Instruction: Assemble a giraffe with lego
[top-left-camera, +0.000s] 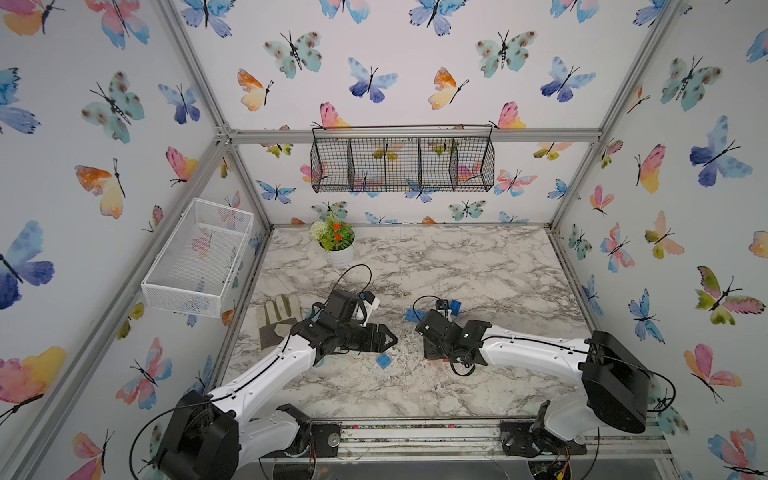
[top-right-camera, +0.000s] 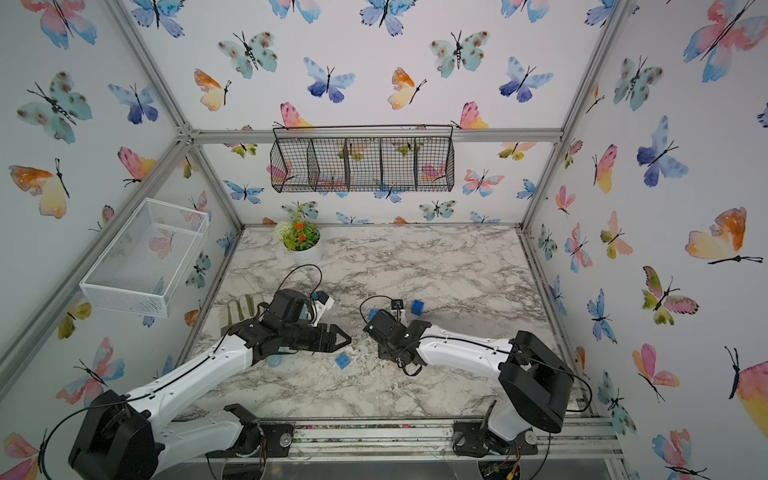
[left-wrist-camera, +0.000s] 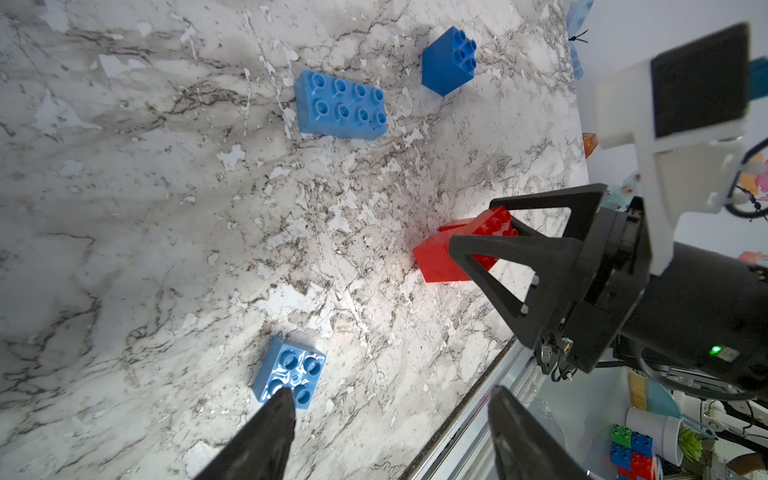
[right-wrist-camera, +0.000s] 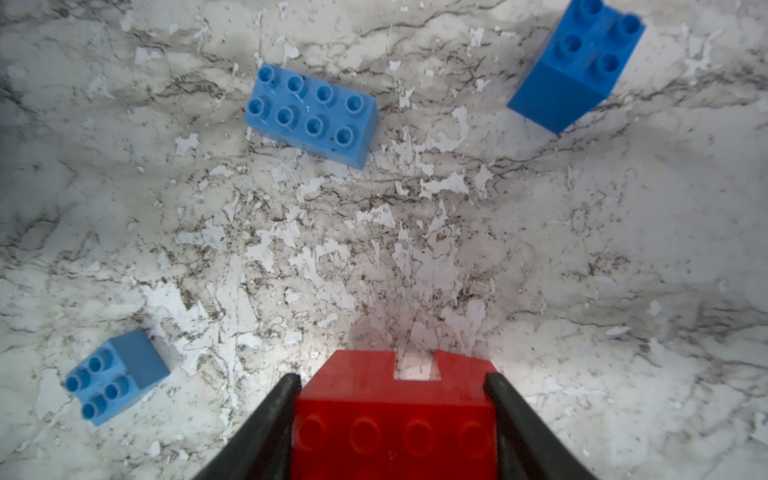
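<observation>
Gripped at its two ends, a red brick piece (right-wrist-camera: 396, 416) with a notch underneath is held by my right gripper, which is shut on it above the table. My left gripper stands part open, nothing between its fingers. Near that gripper lies a small blue brick (left-wrist-camera: 293, 372), studs up. Farther back is a longer blue brick (left-wrist-camera: 340, 106), flat with studs up. A taller blue brick (right-wrist-camera: 577, 65) stands upright to its right. In the top views the right arm hides the red piece almost wholly.
A potted plant (top-left-camera: 339, 244) and a grey glove (top-left-camera: 277, 313) are at the left of the table. A white mesh basket (top-left-camera: 198, 256) hangs on the left wall, a black wire rack (top-left-camera: 402, 164) at the back. The table's back half (top-left-camera: 448, 256) is mostly clear.
</observation>
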